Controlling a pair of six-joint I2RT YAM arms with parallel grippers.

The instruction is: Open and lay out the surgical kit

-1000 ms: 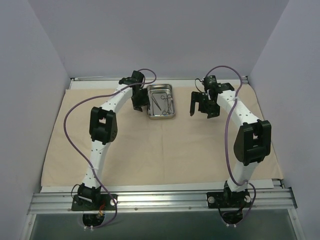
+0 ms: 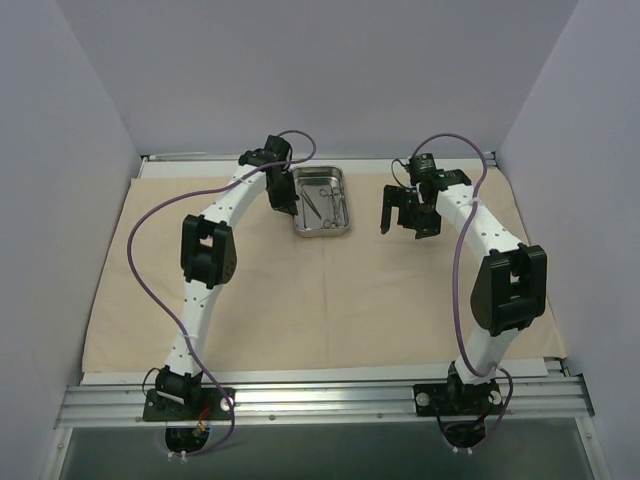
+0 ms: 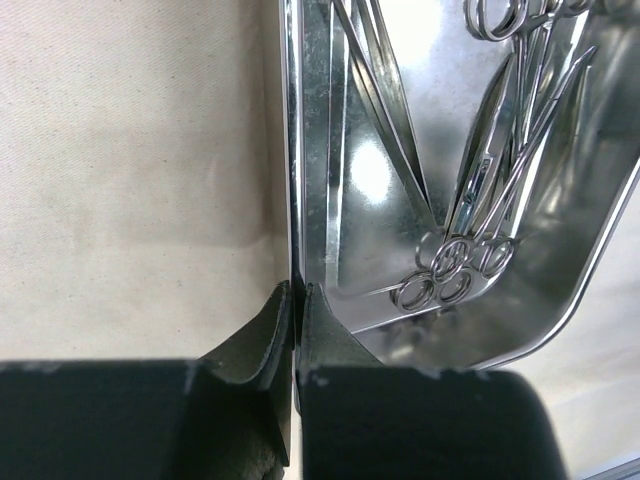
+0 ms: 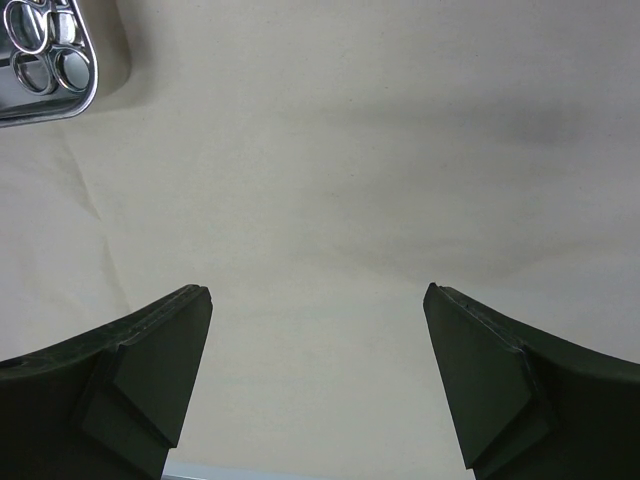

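An uncovered metal tray (image 2: pixel 321 232) stands near the back of the table, with several shiny instruments inside it. Tweezers (image 3: pixel 385 100) lie along its left side, and scissors-like instruments (image 3: pixel 490 180) are heaped together with their ring handles near one end. My left gripper is shut on the tray's left rim, one finger outside the wall and the other inside. To the right of the tray, over bare cloth, my right gripper is open with nothing between its fingers. Only a corner of the tray (image 4: pixel 88 100) shows in the right wrist view.
A beige cloth (image 2: pixel 330 310) covers the table, bare in front of the tray and to both sides. Grey walls (image 2: pixel 320 75) close off the back and sides. Purple cables loop along both arms.
The left gripper has closed from open around the tray's rim.
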